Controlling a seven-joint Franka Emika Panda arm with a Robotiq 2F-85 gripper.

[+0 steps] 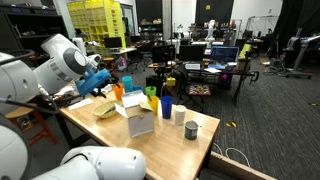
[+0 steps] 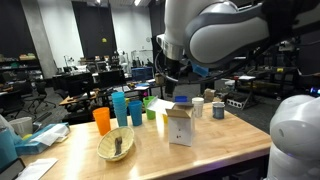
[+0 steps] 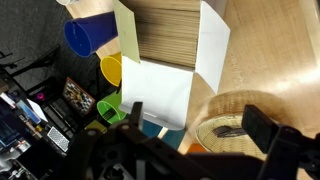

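My gripper stands open, its two black fingers (image 3: 262,128) wide apart with nothing held between them. In the wrist view, the open box (image 3: 168,36) lies ahead with its flaps spread, and it looks empty. Part of a woven basket (image 3: 207,136) shows beside the right finger, with a dark thin item (image 3: 228,131) inside. Exterior view 1 has the gripper (image 1: 101,83) above the table's far left, near and above the basket (image 1: 104,110); the box (image 1: 140,123) stands to the right. In exterior view 2 the arm hides most of the gripper.
Behind the box stand an orange cup (image 2: 102,120), blue cups (image 2: 119,104), a yellow cup (image 1: 153,103) and a dark blue cup (image 1: 167,104). A white cup (image 1: 179,116) and a grey mug (image 1: 191,130) are to the right. The table's near right is clear.
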